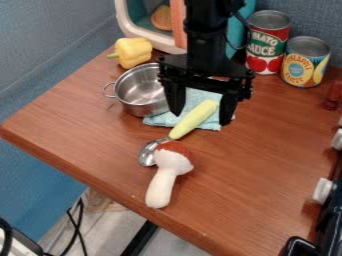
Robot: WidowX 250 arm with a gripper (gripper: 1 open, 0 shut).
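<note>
My black gripper [201, 108] hangs over a light blue cloth [160, 119] near the back middle of the table, its two fingers apart and pointing down. Beneath and between them lies a spoon with a pale yellow handle [194, 119], its metal bowl toward the front. A white plush mushroom with a red cap [164, 180] lies just in front of the spoon. Left of the gripper stands a steel pot [136, 92].
Behind are a yellow pepper [132, 50], a teal-edged toy box [147, 20], a tomato sauce can [265, 45] and another can [305, 63]. A black appliance [325, 210] lines the right edge. The front left table is clear.
</note>
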